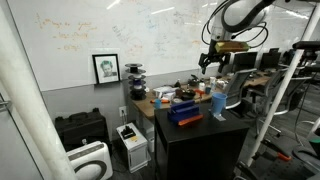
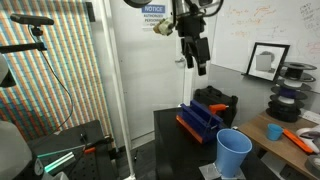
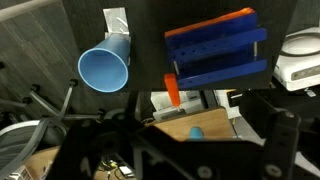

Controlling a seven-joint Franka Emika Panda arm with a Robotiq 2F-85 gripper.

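High above the black table, my gripper [image 2: 195,65] hangs open with nothing held. Its dark fingers stand wide apart in the wrist view [image 3: 192,108]. A blue cup [image 2: 233,152] stands on the table, its open mouth [image 3: 104,62] facing up. Beside it sits a blue rack [image 3: 215,50] with slots, an orange-red strip [image 3: 212,24] along one side. Both cup and rack lie well below the gripper, untouched. Between them in the wrist view, a slim orange piece [image 3: 173,90] shows near the table edge; what it is, I cannot tell.
A wooden bench [image 2: 285,148] with a stack of dark spools [image 2: 292,92] and a small blue cup [image 2: 274,131] runs behind the black table [image 2: 165,155]. Office chairs [image 1: 240,88] stand near the table. The air around the gripper is clear.
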